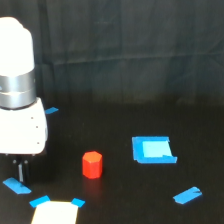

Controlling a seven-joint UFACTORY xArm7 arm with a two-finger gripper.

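Observation:
A small red block (92,164) with a hexagonal outline stands on the black table, left of the middle of the camera view. The white arm comes down along the left edge, and its dark gripper (22,176) hangs low there, to the left of the red block and clear of it. The fingers are thin, dark and small against the black table, so whether they are apart or together is hard to make out. I see no object between them.
Blue tape frames a pale square (156,149) right of centre. A cream pad (55,213) lies at the bottom left, with blue tape at its corners. Another blue strip (187,195) is at lower right. Bare table separates the block from the framed square.

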